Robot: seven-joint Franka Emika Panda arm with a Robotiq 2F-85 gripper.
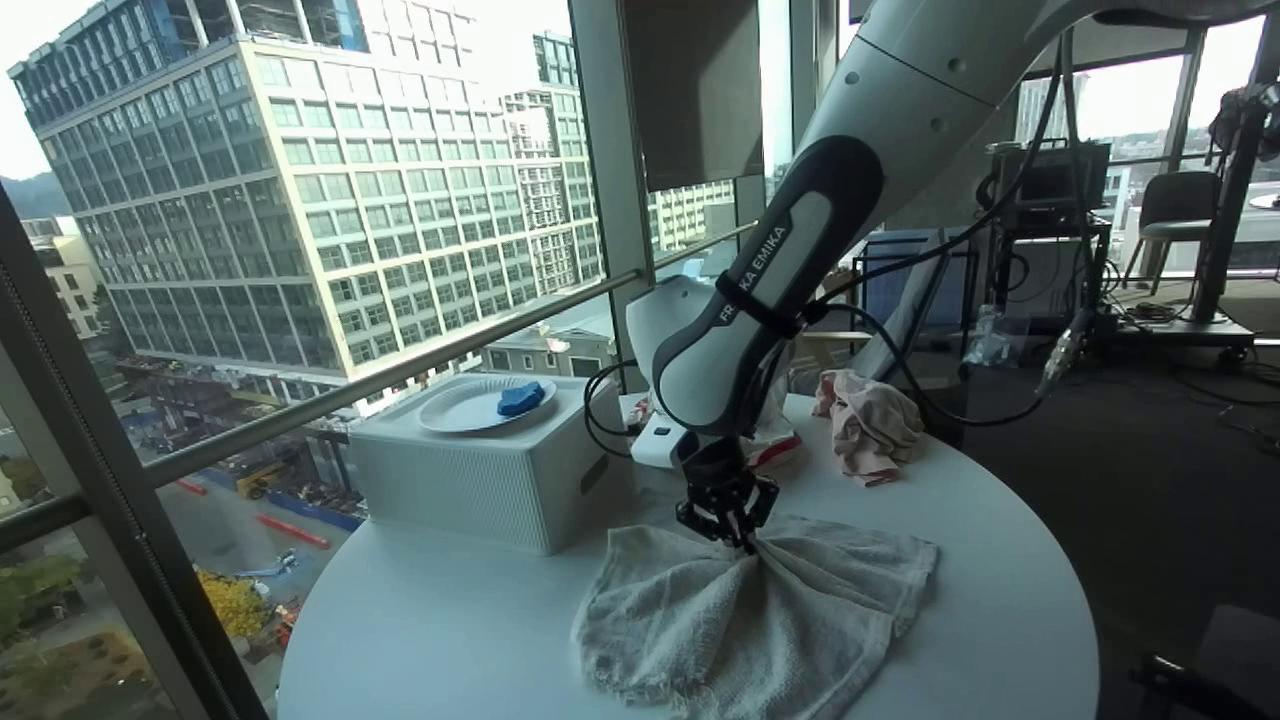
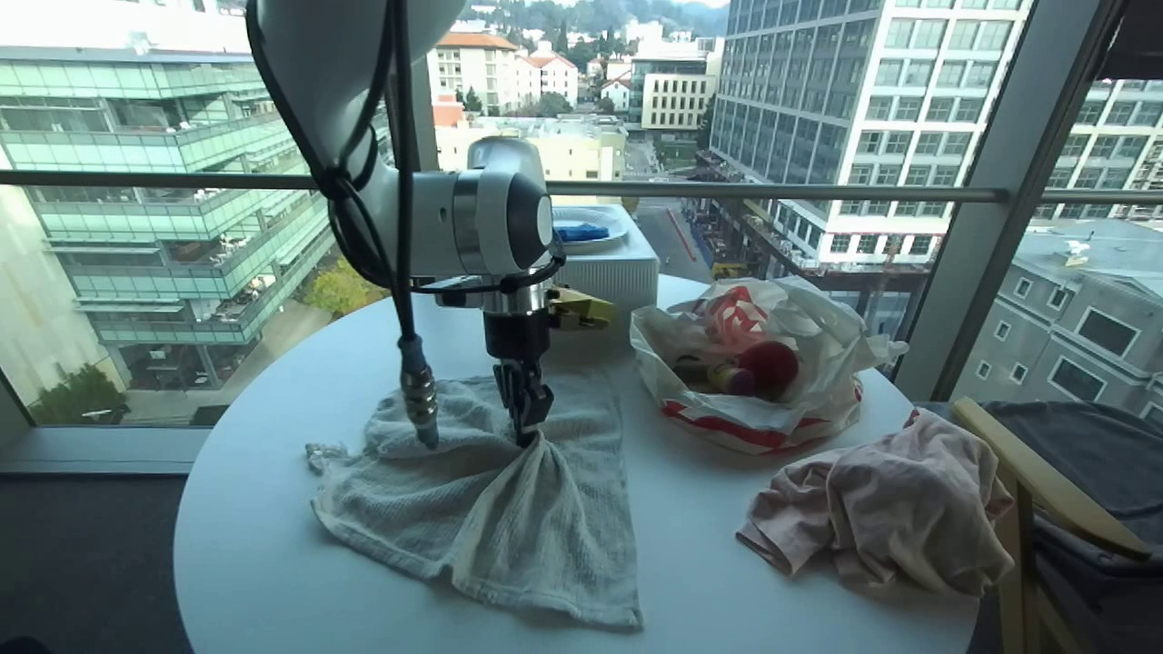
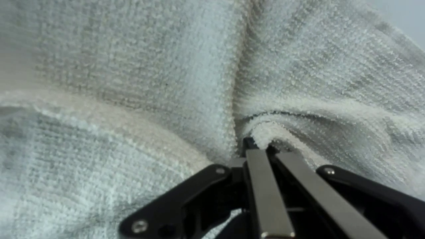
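Observation:
A light grey towel [image 1: 768, 624] lies spread and wrinkled on the round white table. Its folds run together to one pinched spot, where my gripper [image 1: 746, 542] is shut on the cloth. From the other side, the gripper [image 2: 525, 438] points straight down into the towel [image 2: 545, 523], and the gathered part stands slightly raised. Close up, a fold of the towel [image 3: 199, 79] enters between the fingertips of the gripper. Most of the cloth still rests on the table.
A white ribbed box [image 1: 480, 480] carries a paper plate [image 1: 450, 412] with a blue item [image 1: 519, 398]. A plastic bag [image 2: 763, 360] with round objects inside and a crumpled pink cloth [image 2: 889, 507] stand to the right. Bare table [image 1: 432, 624] shows left of the towel.

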